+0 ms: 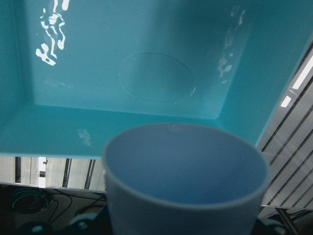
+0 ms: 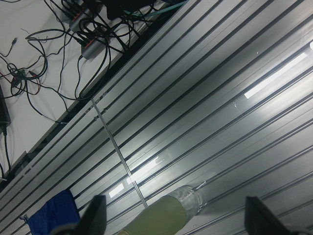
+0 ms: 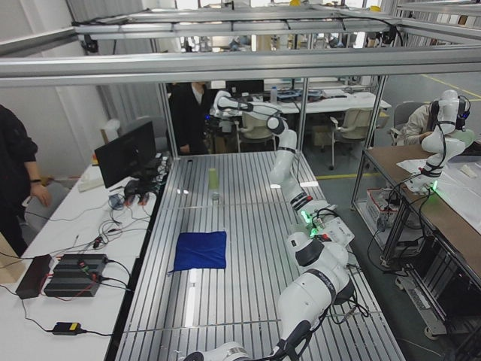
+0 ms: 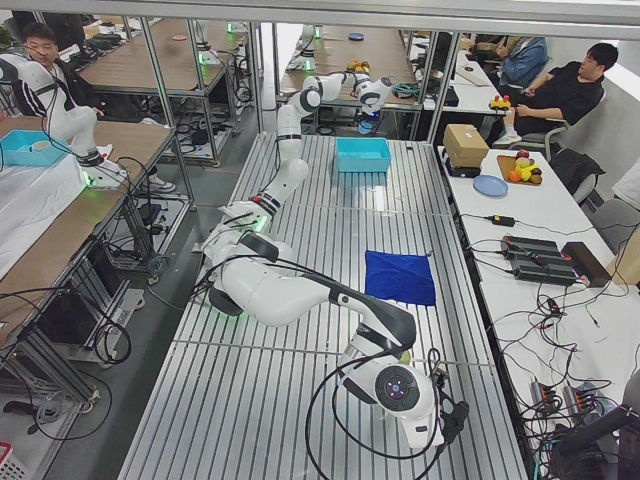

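Note:
In the left wrist view a blue-grey cup (image 1: 186,215) is held close below the camera, over the near wall of a turquoise bin (image 1: 68,132); the left gripper's fingers are mostly hidden behind it. The bin (image 4: 363,155) sits at the far end of the slatted table in the camera right view. A green bottle with a clear end (image 2: 164,215) is below my right gripper, whose blurred fingers stand apart at either side of the lower right wrist view. A blue cloth (image 3: 200,250) lies flat on the table.
The slatted table (image 4: 250,400) has much bare room. Side desks (image 3: 83,338) hold cables, power units, a monitor, a box (image 4: 464,145), a plate (image 4: 490,186) and a fruit board. Aluminium frame bars run overhead, and people stand or sit around.

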